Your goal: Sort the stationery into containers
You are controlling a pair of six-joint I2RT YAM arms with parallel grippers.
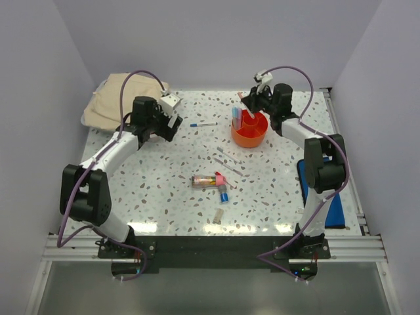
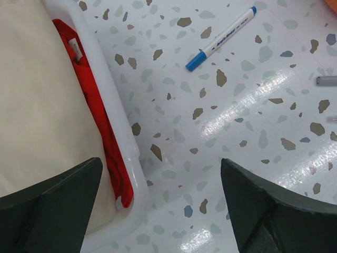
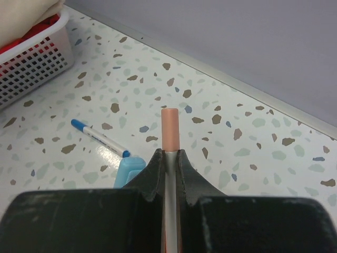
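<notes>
My right gripper (image 1: 247,104) is shut on a white pen with an orange end (image 3: 170,129), held upright over the orange round holder (image 1: 248,138), which holds light blue items. My left gripper (image 1: 173,126) is open beside the white basket (image 2: 121,132) with beige and red cloth, nothing between its fingers. A blue-and-white pen (image 2: 221,39) lies on the speckled table between basket and holder. Grey sticks (image 1: 230,167), a clear container with pink end (image 1: 203,181) and a blue-capped item (image 1: 223,195) lie in the middle.
A blue tray (image 1: 331,210) lies at the right edge, partly behind the right arm. A small beige piece (image 1: 218,216) lies near the front. The lower left of the table is clear.
</notes>
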